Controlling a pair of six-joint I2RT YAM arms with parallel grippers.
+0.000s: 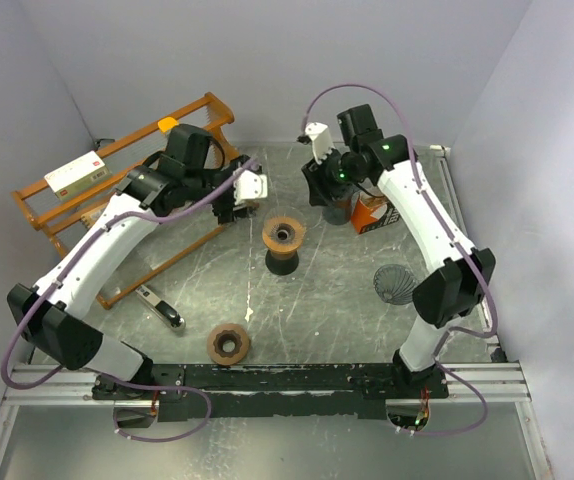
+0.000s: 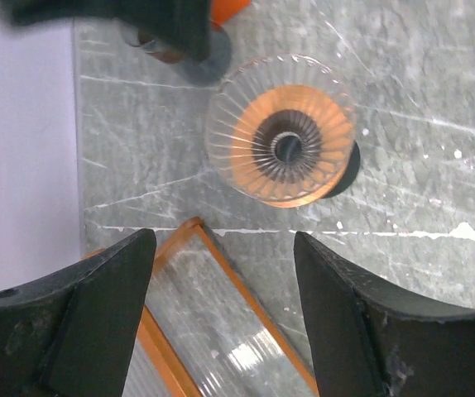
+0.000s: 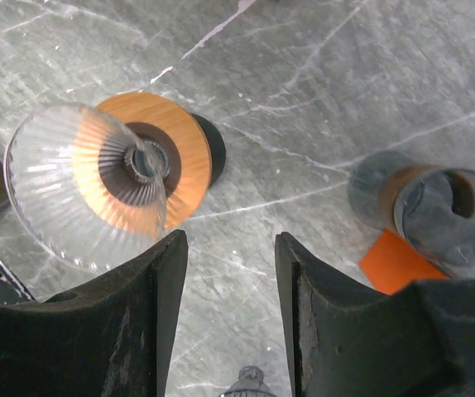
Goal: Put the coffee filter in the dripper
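The dripper [image 1: 283, 240], a copper ring on a dark base, stands mid-table. A clear ribbed glass cone [image 2: 337, 107] sits on it, seen in both wrist views; I cannot make out a separate paper filter inside. My left gripper is above and to the left of the dripper, fingers apart and empty. My right gripper stands open above and to the right of it, nothing between its fingers.
A wooden rack [image 1: 127, 140] fills the back left. A glass vessel [image 3: 436, 215] and an orange box [image 1: 372, 215] are at the right. A wooden ring [image 1: 228, 343], a long tool [image 1: 157, 305] and another ribbed glass cone [image 1: 394, 285] lie farther forward.
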